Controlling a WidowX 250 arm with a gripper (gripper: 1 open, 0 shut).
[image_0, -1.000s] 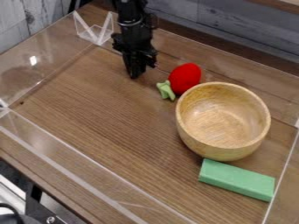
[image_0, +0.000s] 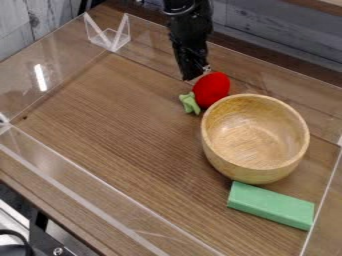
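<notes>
My black gripper (image_0: 195, 72) hangs over the back of the table, just above and left of a red strawberry-like toy (image_0: 213, 88) with a green leafy end. Its fingers look close together and nothing shows between them. A wooden bowl (image_0: 253, 138) sits right of centre, in front of the red toy. A green block (image_0: 270, 205) lies at the front right.
A clear plastic holder (image_0: 104, 32) stands at the back left, and another clear piece sits at the left edge. The left and middle of the wooden table (image_0: 114, 140) are otherwise clear. A wall runs along the back.
The gripper has moved to the right, from beside the clear holder to just behind the red toy. The objects on the table look unmoved.
</notes>
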